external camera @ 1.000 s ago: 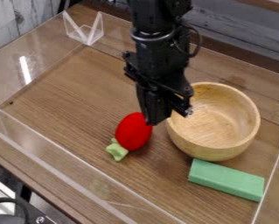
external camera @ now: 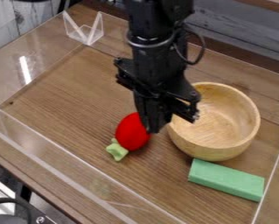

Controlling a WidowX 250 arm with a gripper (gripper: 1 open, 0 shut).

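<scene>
The black robot arm (external camera: 156,52) reaches down from the top centre, its gripper (external camera: 149,122) just above and right of a red strawberry-like object (external camera: 132,133) with a green top, which lies on the wooden table (external camera: 59,114). The fingertips are narrow and close together; nothing shows held between them, and the gripper looks shut.
A round beige bowl (external camera: 218,136) sits right of the gripper. A green block (external camera: 226,179) lies below the bowl at the right front. A clear object (external camera: 86,22) stands at the back left. The left half of the table is mostly bare.
The arm and gripper have shifted slightly, with the body coming a little lower and nearer. The red object, bowl and green block stay in place.
</scene>
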